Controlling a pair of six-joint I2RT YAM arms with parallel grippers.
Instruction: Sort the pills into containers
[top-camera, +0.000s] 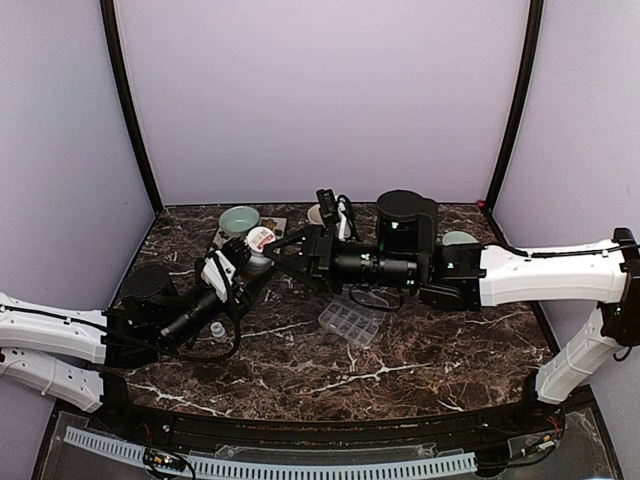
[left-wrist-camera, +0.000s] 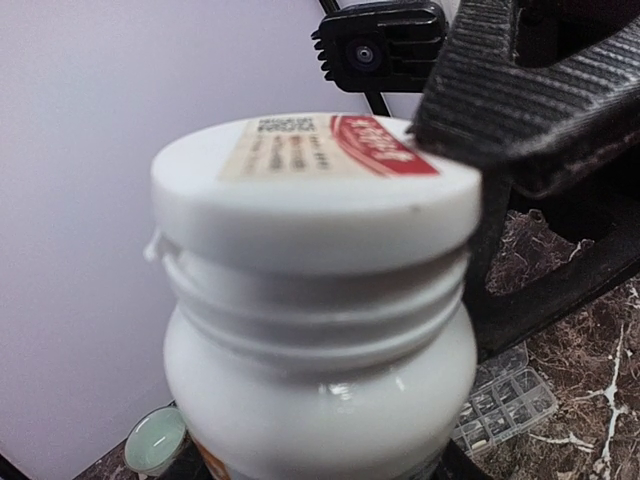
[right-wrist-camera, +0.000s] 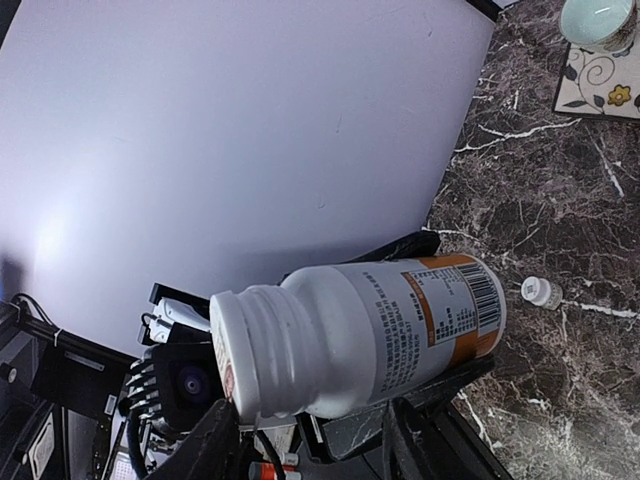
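Note:
A white pill bottle (top-camera: 258, 241) with an orange label is held upright in my left gripper (top-camera: 243, 264), which is shut on it; in the left wrist view the bottle (left-wrist-camera: 318, 370) fills the middle, its white cap on the threaded neck. My open right gripper (top-camera: 282, 250) is at the cap, with a dark finger over the cap's right rim in the left wrist view; whether it touches cannot be told. A clear divided pill box (top-camera: 350, 320) lies on the marble table below the arms, with small pieces in some compartments (left-wrist-camera: 500, 410).
A pale green bowl (top-camera: 239, 220) stands on a flowered mat (right-wrist-camera: 595, 95) at the back left. A small white capped container is on the table at left. Another pale bowl (top-camera: 459, 238) is at the back right, partly behind my right arm. The front of the table (top-camera: 440, 370) is clear.

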